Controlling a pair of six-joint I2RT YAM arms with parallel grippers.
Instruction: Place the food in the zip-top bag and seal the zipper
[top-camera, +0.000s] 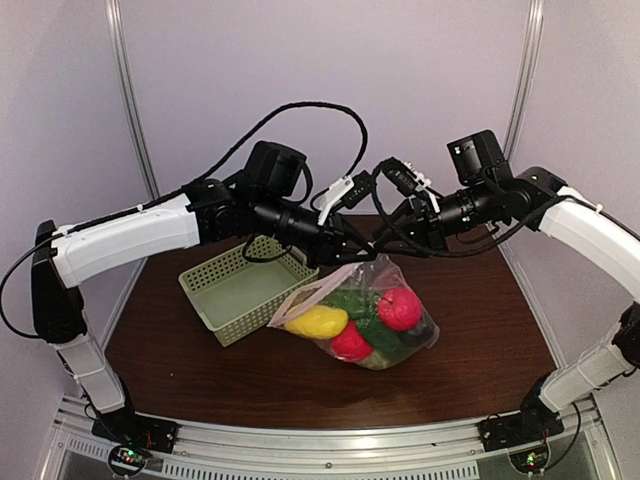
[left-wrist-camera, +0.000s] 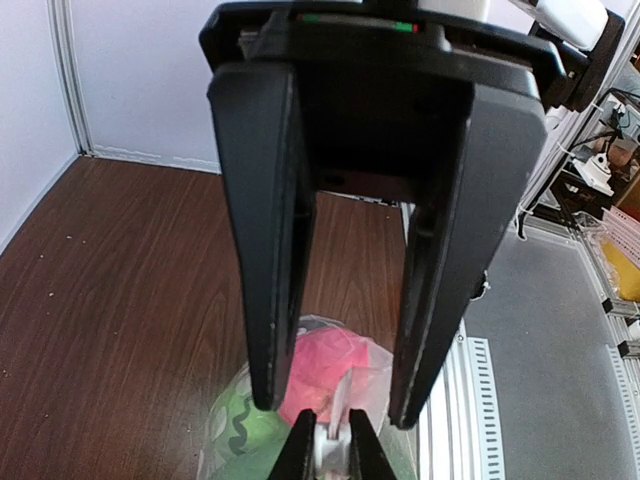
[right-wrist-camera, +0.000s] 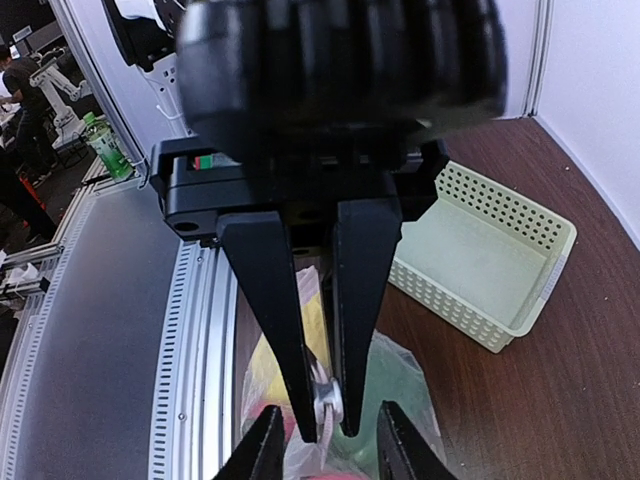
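A clear bag (top-camera: 420, 342) hangs above the table, holding yellow food (top-camera: 317, 322), red round food (top-camera: 400, 309), another red piece (top-camera: 351, 342) and green pieces (top-camera: 372, 332). Its pale pinkish mouth band slants down to the left. My left gripper is shut on the bag's upper edge; a pinched strip of film shows between its fingers in the right wrist view. Around that same spot, my right gripper is partly open, its fingers on either side of the left fingertips. Whether they touch the film is unclear, and the top view hides the meeting point.
A pale green perforated basket (top-camera: 228, 328) stands behind and left of the bag and looks empty. The dark wooden table (top-camera: 490, 350) is clear on the right and in front. Both arms cross closely above the bag.
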